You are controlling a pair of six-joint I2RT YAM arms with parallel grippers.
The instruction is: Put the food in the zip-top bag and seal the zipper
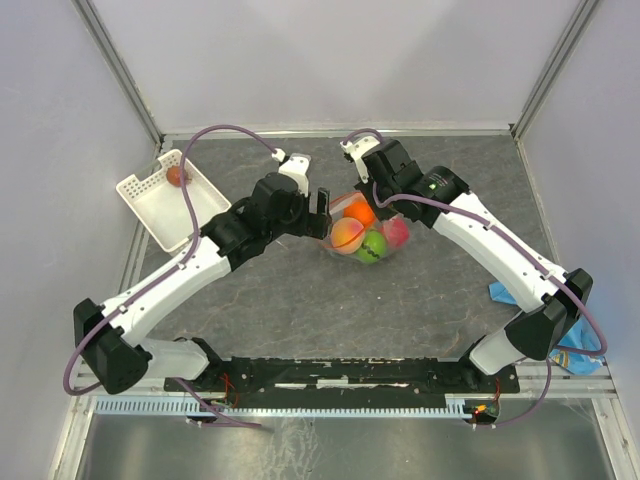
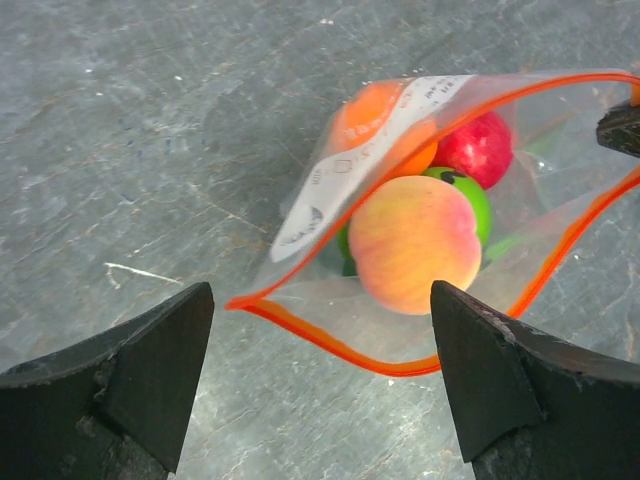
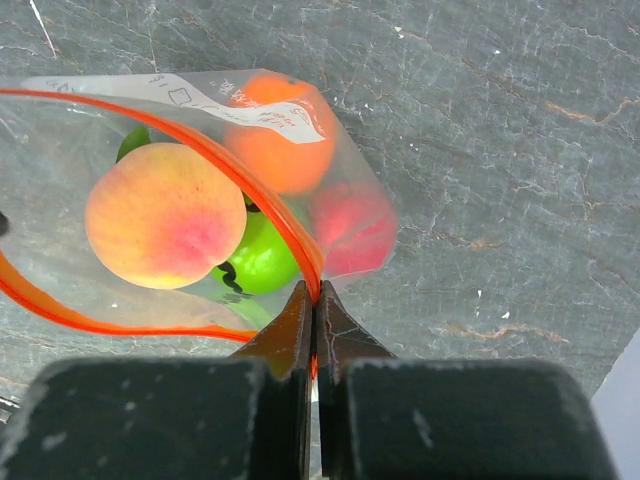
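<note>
A clear zip top bag with an orange rim (image 2: 400,367) lies on the table, its mouth gaping toward my left gripper. Inside are a peach (image 3: 165,215), an orange (image 3: 285,135), a green fruit (image 1: 372,246) and a pinkish-red fruit (image 1: 394,232). My right gripper is shut on the bag's orange rim, pinching one edge of the mouth. Just outside the mouth, my left gripper stands open with nothing between its fingers. One brownish-red food item (image 1: 177,176) sits in the white basket (image 1: 160,222) at the back left.
Grey table surface lies bare in front of the bag and to its right. Blue cloth or plastic (image 1: 575,345) is by the right arm's base. Walls close in the back and both sides.
</note>
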